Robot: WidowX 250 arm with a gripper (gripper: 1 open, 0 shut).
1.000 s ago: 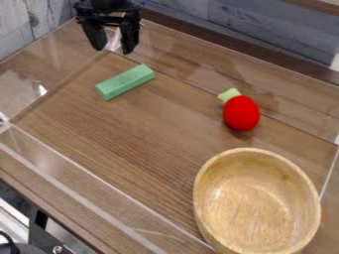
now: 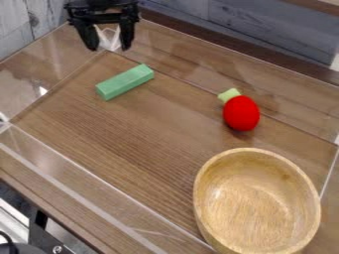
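My black gripper [image 2: 105, 30] is at the top left of the camera view, open, over a small white object [image 2: 111, 42] that it partly hides. A green block [image 2: 125, 82] lies on the wooden surface just below it. A red ball [image 2: 241, 113] sits at the right, with a small pale green piece [image 2: 227, 95] behind it.
A large tan bowl [image 2: 257, 200] fills the lower right. The middle and lower left of the wooden surface [image 2: 119, 159] are clear. Walls border the surface along the back and left.
My gripper has shifted slightly up and to the left. The objects on the surface have not visibly moved.
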